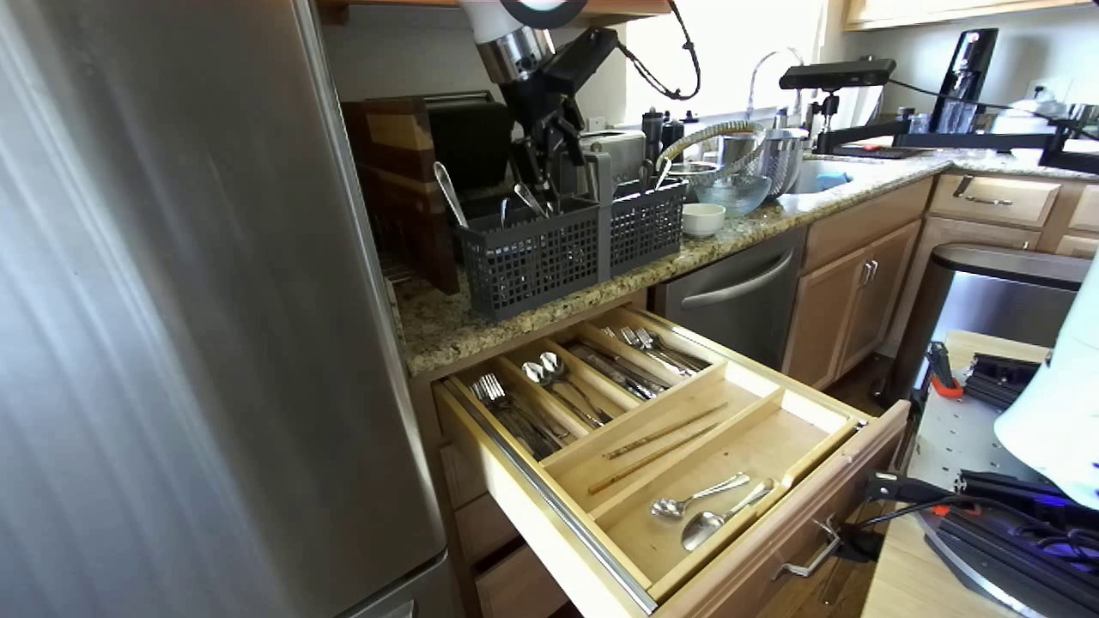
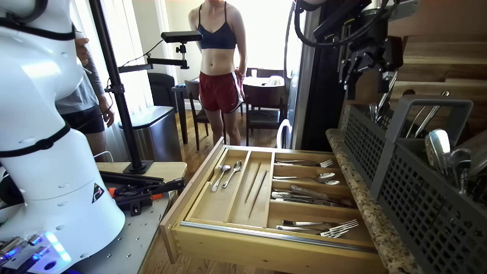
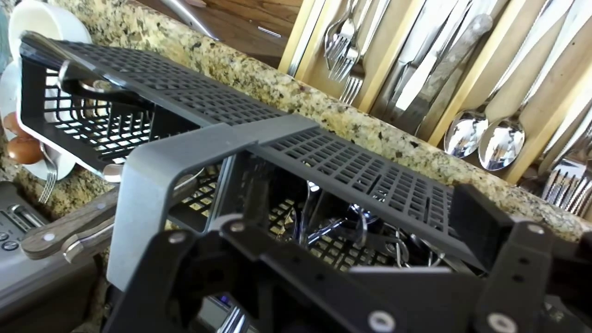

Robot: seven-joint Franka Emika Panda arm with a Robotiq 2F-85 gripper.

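Observation:
A grey cutlery basket point(image 1: 531, 257) with a tall handle stands on the granite counter, several metal utensils point(image 1: 528, 200) sticking out of it. Over its end compartment, nearer the fridge, hangs my open gripper point(image 2: 368, 89). From the wrist view, the gripper has its fingers spread above the basket's opening, and no utensil shows held between them; cutlery lies in the compartment beneath. Below the counter, the pulled-out wooden drawer point(image 1: 680, 390) holds forks point(image 1: 492, 391), spoons point(image 1: 553, 366) and knives point(image 2: 301, 195) in separate slots. Two loose spoons point(image 1: 706, 525) lie in its front compartment.
Two chopsticks point(image 1: 659, 443) rest in the drawer's middle compartment. A wooden board point(image 1: 433, 196) stands behind the basket, and the fridge point(image 1: 206, 309) is close by. A white bowl point(image 1: 703, 218) sits past the basket's other end. People stand beyond the drawer.

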